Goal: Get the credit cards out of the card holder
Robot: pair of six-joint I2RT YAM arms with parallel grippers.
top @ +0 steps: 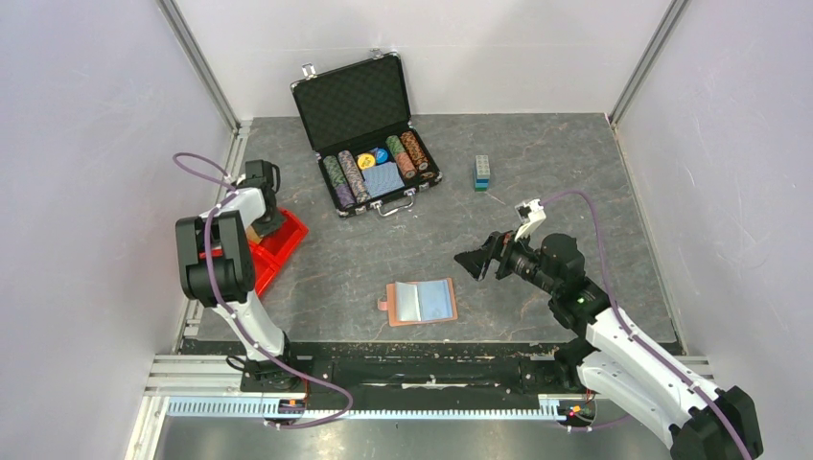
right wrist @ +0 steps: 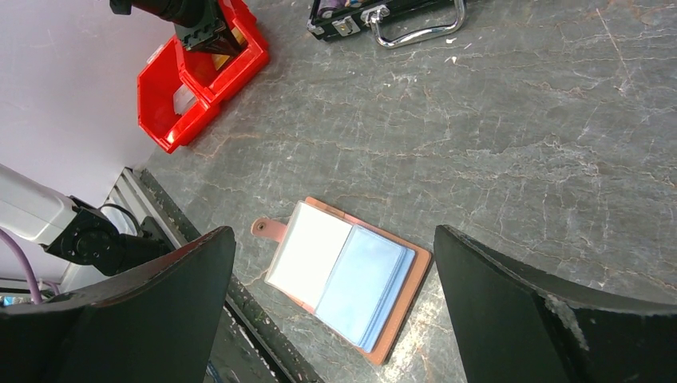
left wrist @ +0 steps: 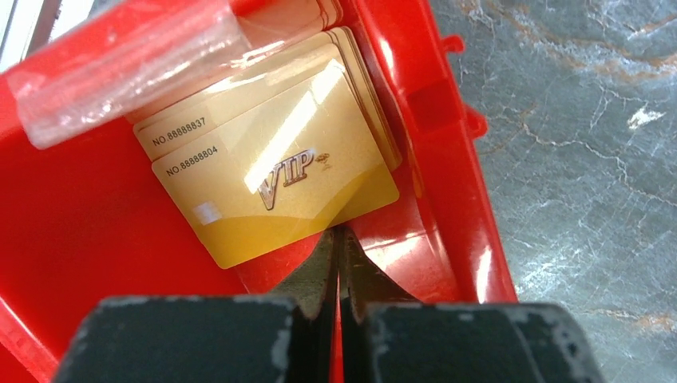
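Gold VIP cards (left wrist: 275,175) lie in a stack inside a red tray (left wrist: 451,159), in the left wrist view. My left gripper is shut, its tips just below the lower edge of the cards, with nothing seen between them. A tan card holder (top: 417,321) with a white and blue sleeve lies open at the front middle of the table. My right gripper is open and empty above the table, to the right of the holder.
An open black case (top: 347,96) of chips stands at the back, with a small stack of boxes (top: 481,172) to its right. The middle of the table is clear; walls border the sides.
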